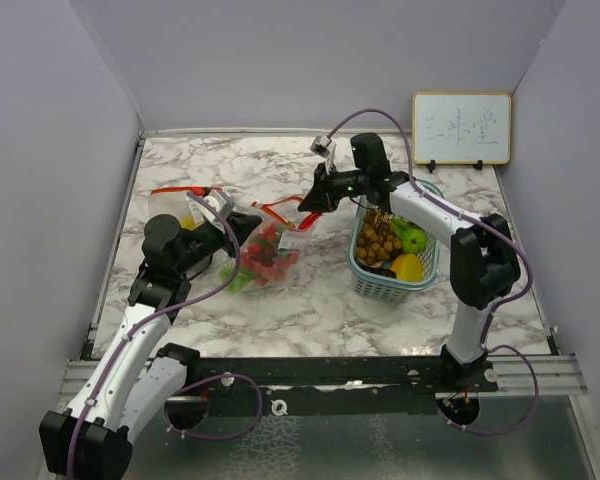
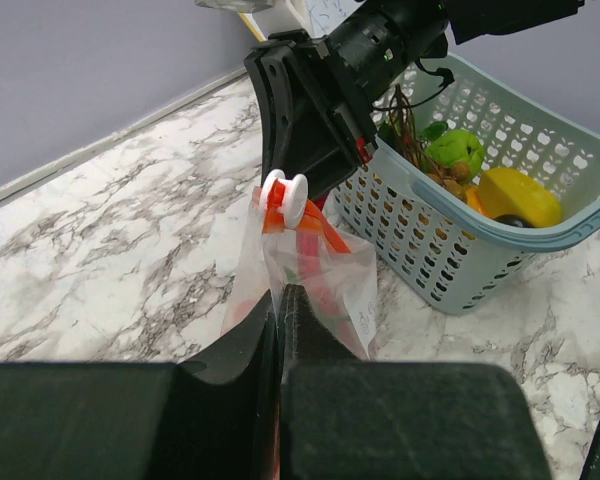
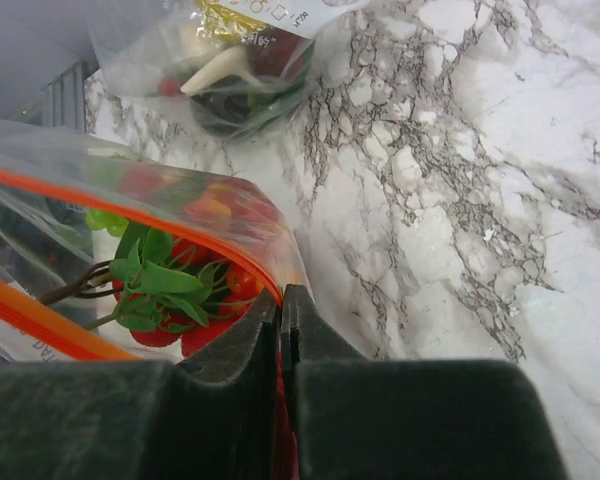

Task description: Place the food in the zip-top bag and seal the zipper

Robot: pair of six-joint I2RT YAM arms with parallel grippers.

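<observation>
A clear zip bag holding red and green produce, with an orange zipper, stands between my grippers in the top view. My left gripper is shut on its edge in the left wrist view; a white zipper slider shows above. My right gripper is shut on the other end of the orange zipper rim; the bag's mouth gapes, showing tomatoes and leaves.
A second filled bag lies at the left of the table. A basket of produce stands at the right, beneath the right arm. A whiteboard is at the back. The front table is clear.
</observation>
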